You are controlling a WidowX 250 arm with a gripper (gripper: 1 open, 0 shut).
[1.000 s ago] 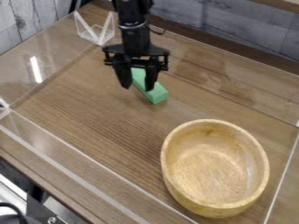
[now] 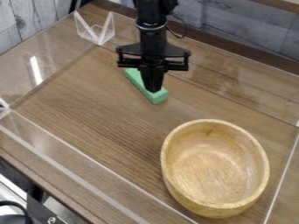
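My black gripper [image 2: 153, 65] hangs from the top centre of the view, directly over a green block [image 2: 149, 90] lying on the wooden tabletop. The gripper partly covers the block's middle. The fingers look close together, with nothing clearly between them.
A large yellow bowl [image 2: 215, 199] stands at the lower right. A clear plastic piece [image 2: 96, 28] is at the back left, another at the left edge. The table's left and lower middle are otherwise clear.
Over the last second my gripper has moved right, from the block's left side to over it. The block looks about where it was.
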